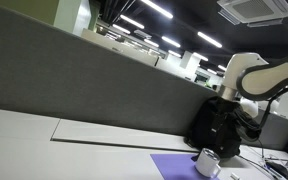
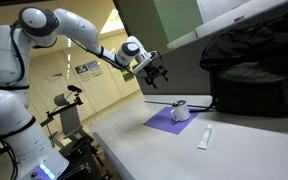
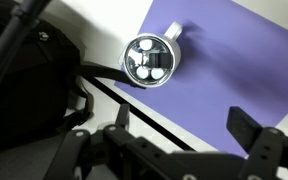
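Observation:
A shiny, light-coloured mug (image 2: pixel 180 110) stands upright on a purple mat (image 2: pixel 162 123). From above, in the wrist view, the mug (image 3: pixel 152 60) shows its round top with bright reflections, and its handle points toward the upper right. What is inside is hard to make out. My gripper is open, its two dark fingers wide apart and only purple mat and table edge seen between them. In exterior view 2 the gripper (image 2: pixel 152 74) hangs well above the table, behind and left of the mug, touching nothing.
A black backpack (image 2: pixel 256 68) leans against the grey partition (image 1: pixel 94 85), close to the mug. A small white stick-like item (image 2: pixel 205 136) lies on the white table. Clear tabletop (image 2: pixel 159 155) spreads across the front.

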